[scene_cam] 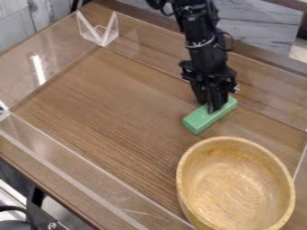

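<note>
A green rectangular block (204,119) lies on the wooden table at the right, above a tan bowl. The black robot gripper (211,92) hangs down over the block's upper end, its fingers low against or around it. Whether they grip the block is hard to tell, as the dark parts overlap.
A large tan bowl (236,190) stands at the bottom right. A clear wire or plastic rack (99,30) is at the back left. The left and middle of the wooden table (84,108) are clear. Marble-like panels border the back.
</note>
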